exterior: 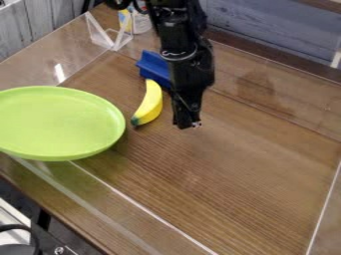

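Observation:
The black gripper [184, 118] hangs low over the wooden table, just right of a yellow banana [150, 103]; it looks shut, with nothing visible between its fingers. Behind the arm, a blue object [152, 65] is mostly hidden. A large green plate [56, 120] fills the left side, left of the banana.
A can [139, 22] and a clear plastic piece [104, 35] sit at the back left. The right half of the table [253, 174] is bare, bounded by the back wall and a right edge.

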